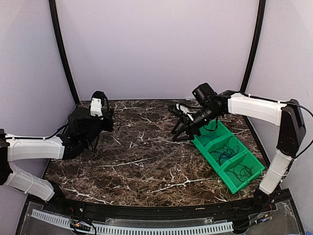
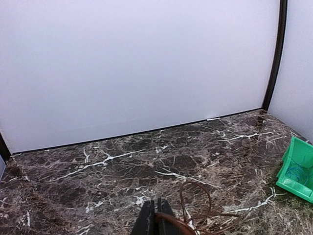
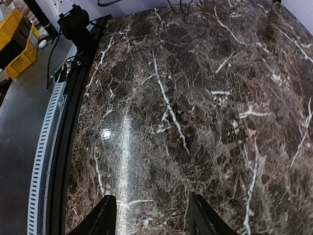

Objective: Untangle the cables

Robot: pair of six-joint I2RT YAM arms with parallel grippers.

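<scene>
My left gripper (image 1: 113,122) is over the left part of the table, shut on a thin cable. That cable (image 2: 201,216) looks reddish-brown in the left wrist view, running out from the fingertips in loose loops. Faint dark loops of the cable (image 3: 160,32) show at the top of the right wrist view. My right gripper stands open, nothing between its fingers; in the top view it is beside the green box's back-left corner. The green box (image 1: 226,182) has three compartments: bluish cables at the back, a dark teal tangle (image 1: 224,154) in the middle, dark cables (image 1: 243,171) in front.
The dark marbled table (image 1: 142,171) is bare in the middle and front. White walls (image 1: 156,49) close off the back and sides. My right arm partly covers the box's back compartment in the top view.
</scene>
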